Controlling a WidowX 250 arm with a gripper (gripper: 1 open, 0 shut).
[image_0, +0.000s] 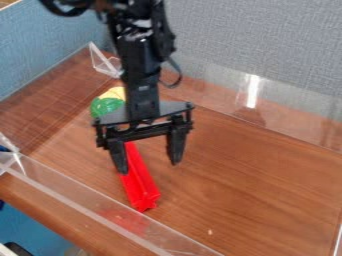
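Observation:
My black gripper (146, 153) hangs above the wooden floor near the middle-left, open, its two fingers apart. Its left finger is over the upper end of a long red box (138, 185), which lies on the wood pointing toward the front. Whether the finger touches the box cannot be told. Behind the gripper, at the back left, a green round object (104, 107) with a yellow piece (114, 94) is partly hidden by the arm.
Clear low walls edge the wooden surface (247, 190), which is bare to the right. A white-and-blue object (6, 156) sits at the left edge. A grey backdrop stands behind.

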